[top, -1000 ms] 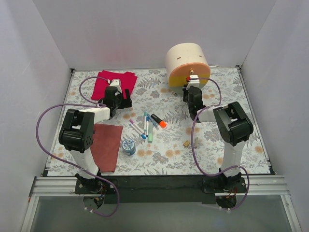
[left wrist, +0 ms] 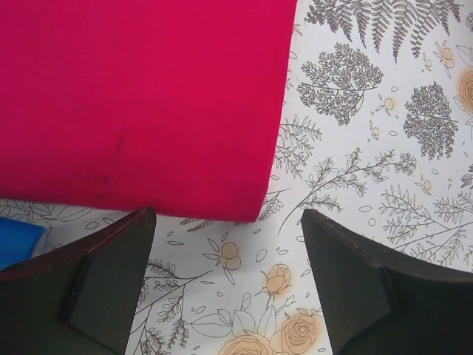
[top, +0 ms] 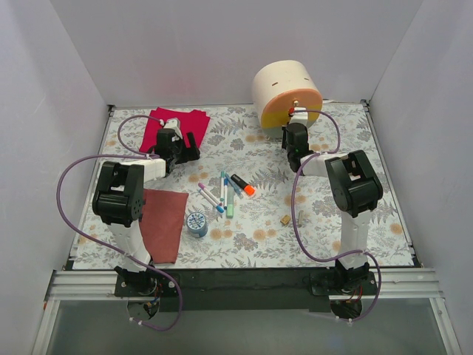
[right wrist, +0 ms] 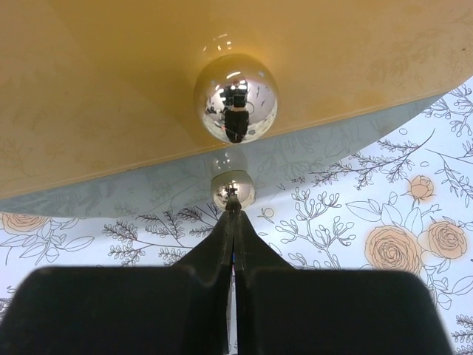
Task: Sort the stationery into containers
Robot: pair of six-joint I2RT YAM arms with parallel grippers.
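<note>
A rounded cream container (top: 284, 80) with a yellow-orange front stands at the back right. On that front, in the right wrist view, is a shiny upper knob (right wrist: 236, 100); below it, on a grey drawer (right wrist: 318, 151), sits a smaller lower knob (right wrist: 232, 186). My right gripper is shut, its tips meeting right at the lower knob, with nothing between them. Markers (top: 224, 191) and a black-and-orange one (top: 242, 185) lie mid-table. My left gripper hangs open and empty near the red cloth (left wrist: 148, 96).
A blue round tin (top: 196, 224) stands front left of the markers, beside a brown-red cloth (top: 164, 229). Two small pieces, one a tan block (top: 285, 220), lie front right. A blue object (left wrist: 16, 240) shows at the left wrist view's edge. Centre back is clear.
The container's front now looks more tilted in the top view. My right gripper has just closed at the grey drawer's lower knob without getting hold of it. My left gripper has shifted slightly and remains open.
</note>
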